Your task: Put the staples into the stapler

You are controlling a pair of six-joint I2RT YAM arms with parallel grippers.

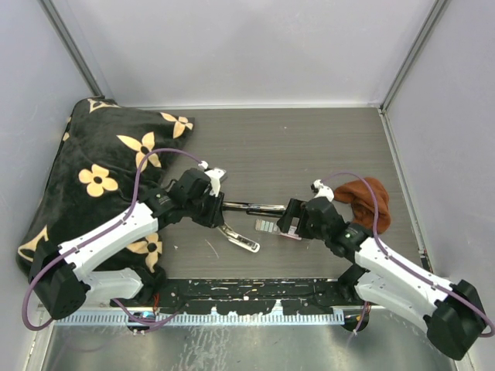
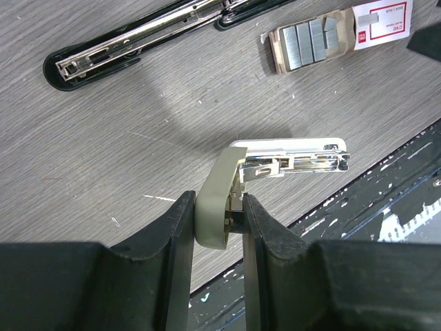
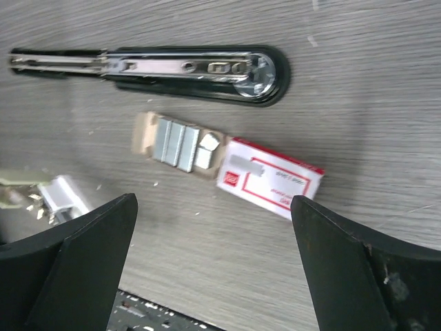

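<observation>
A cream-and-white stapler [image 2: 286,156] is held by its cream end, my left gripper being shut on it. Its white base and metal rail point to the right, with the top tilted up. The box of staples [image 3: 270,178], white with red print, lies on the table with its tray pulled out, showing several grey staple strips [image 3: 176,143]. Over that box my right gripper stands open, its fingers apart and nothing gripped. From above, the right gripper [image 1: 291,218] hides part of the box.
A long black stapler [image 3: 193,72], opened flat, lies just behind the staple box. Brown cloth [image 1: 363,202] is bunched at the right, and a dark flowered blanket [image 1: 100,170] covers the left. The back of the table [image 1: 286,154] is clear.
</observation>
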